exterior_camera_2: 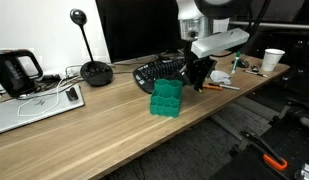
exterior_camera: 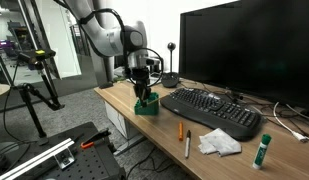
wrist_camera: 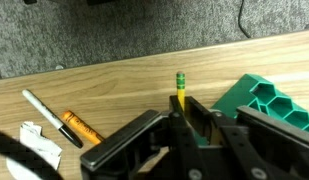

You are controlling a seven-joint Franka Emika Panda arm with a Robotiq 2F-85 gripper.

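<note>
My gripper is shut on a slim yellow pencil (wrist_camera: pixel 181 91) with a dark green end, seen nearly end-on in the wrist view. Close by stands a green holder (wrist_camera: pixel 256 92) with honeycomb-like cells, to the right of the fingers there. Exterior view 1 has the gripper (exterior_camera: pixel 146 96) at the holder (exterior_camera: pixel 147 108), seemingly over or just beside it; which one cannot be told. In exterior view 2 the holder (exterior_camera_2: pixel 166 97) stands upright on the wood table. An orange marker (wrist_camera: pixel 84 126) and a white marker (wrist_camera: pixel 50 117) lie apart to the left in the wrist view.
A black keyboard (exterior_camera: pixel 214 108) runs behind the work area, with a monitor (exterior_camera: pixel 244 50) beyond it. A white cloth (exterior_camera: pixel 219 143) and a green bottle (exterior_camera: pixel 261 151) are on the right. The table's front edge is near; wood left of the holder (exterior_camera_2: pixel 74 125) is clear.
</note>
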